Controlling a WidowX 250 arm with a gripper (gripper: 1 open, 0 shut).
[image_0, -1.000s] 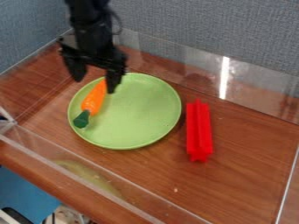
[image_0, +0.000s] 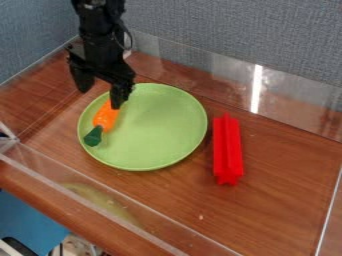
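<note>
A black gripper (image_0: 100, 85) stands open over the upper left of a round green plate (image_0: 160, 135), its fingers pointing down on either side of an orange carrot with a green top (image_0: 104, 118). The carrot lies on the left part of the plate, its upper end partly hidden by the gripper.
A red oblong block (image_0: 227, 150) lies to the right of the plate on the wooden table (image_0: 274, 200). Clear low walls edge the table, with a grey textured panel (image_0: 247, 35) behind. The table's right part is otherwise clear.
The gripper has moved down toward the plate, over the carrot's upper end. The plate, carrot and red block look unmoved.
</note>
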